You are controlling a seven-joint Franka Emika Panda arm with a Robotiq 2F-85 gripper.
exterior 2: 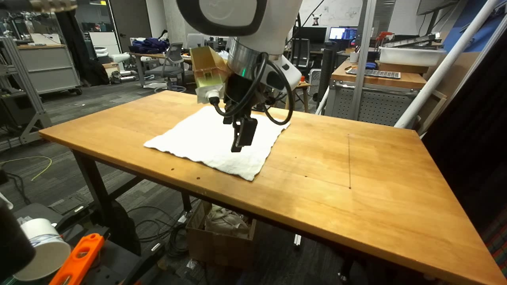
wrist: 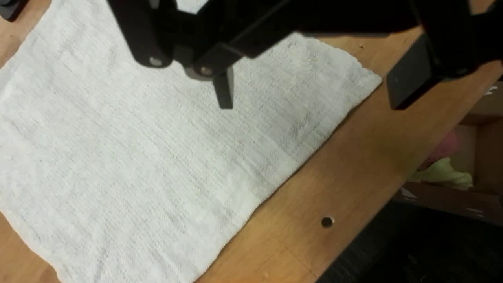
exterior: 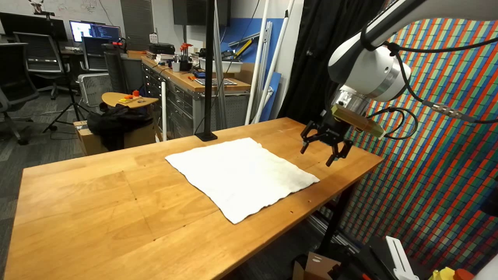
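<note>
A white cloth [exterior: 240, 177] lies spread nearly flat on the wooden table, its edges slightly wavy. My gripper [exterior: 317, 155] is open and empty, held above the table near the cloth's right-hand corner in exterior view 1. From the other side, the cloth [exterior 2: 209, 140] shows partly behind the gripper. In the wrist view the fingertips of my gripper are wide apart, one over the cloth [wrist: 141, 155] and the other over bare wood just past its corner. Neither finger appears to touch the cloth.
Bare table [exterior: 93, 200] stretches widely to the left of the cloth in exterior view 1. A black post [exterior: 207, 135] stands at the table's back edge. Below the front edge sits a cardboard box [exterior 2: 221, 232] with cloth-like things inside.
</note>
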